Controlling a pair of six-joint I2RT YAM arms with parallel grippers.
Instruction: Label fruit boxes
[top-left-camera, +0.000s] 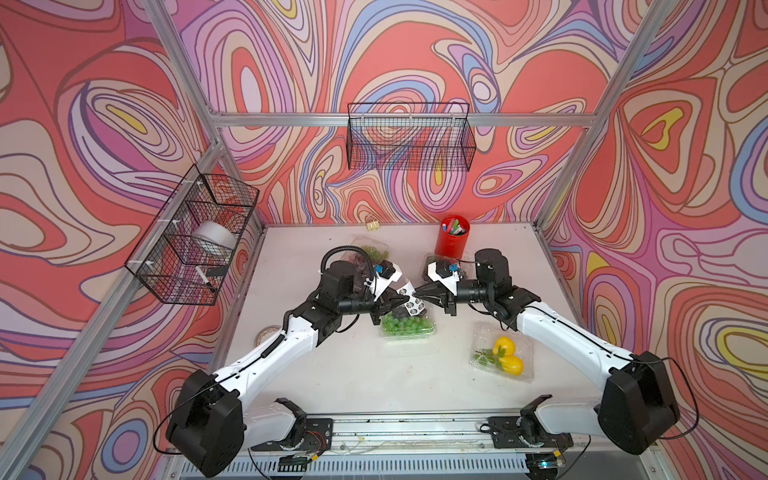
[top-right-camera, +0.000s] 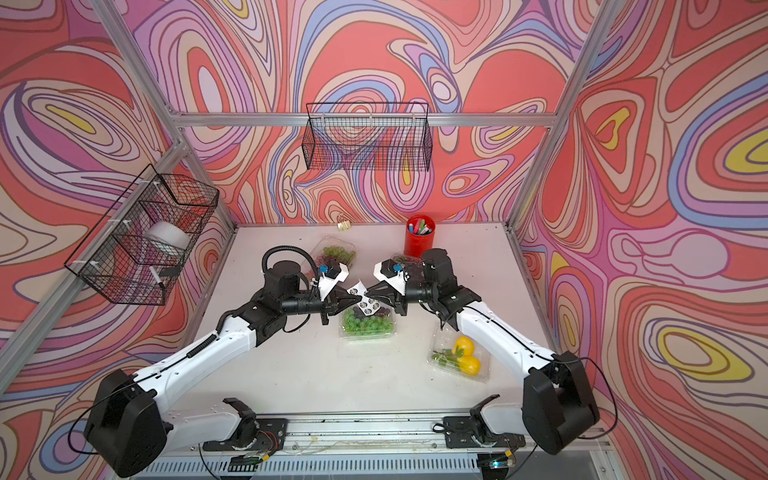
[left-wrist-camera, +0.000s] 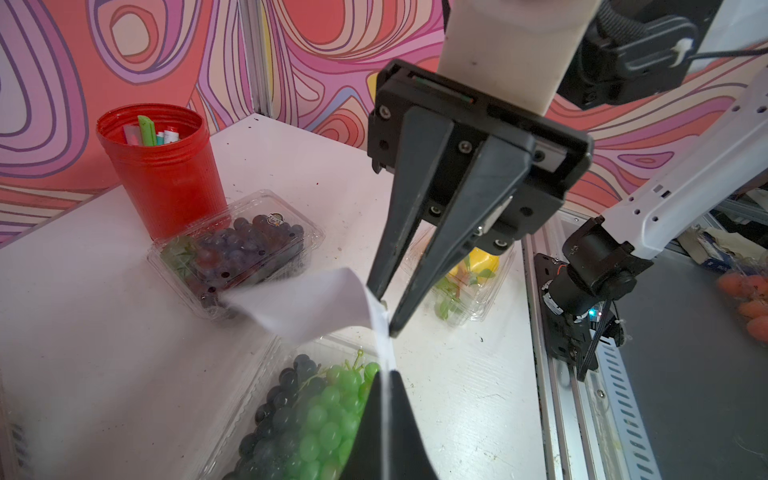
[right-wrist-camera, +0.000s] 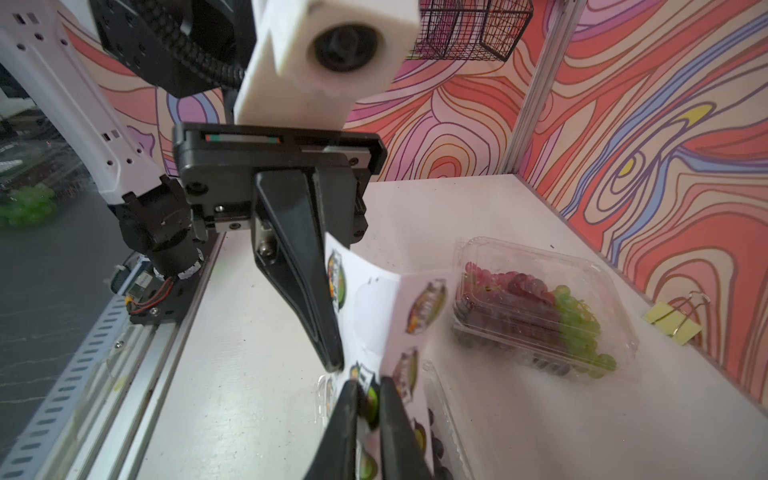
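A white sticker sheet (top-left-camera: 413, 301) printed with small fruit labels hangs curled between both hands in the top left view. My left gripper is shut on it; its white edge runs between the fingers in the left wrist view. My right gripper stands slightly open at the sheet, its fingertips a little apart. A green label (right-wrist-camera: 369, 406) shows between those tips; whether it clings to a finger I cannot tell. Below lies a clear box of green and dark grapes (top-left-camera: 406, 325). Behind sit a dark grape box (left-wrist-camera: 240, 248) and a red-and-green grape box (right-wrist-camera: 532, 312).
A clear box with yellow fruit and greens (top-left-camera: 502, 352) lies at the front right. At the back stand a red bucket of markers (top-left-camera: 452, 240) and a yellow binder clip (right-wrist-camera: 673, 320). The front middle of the table is bare.
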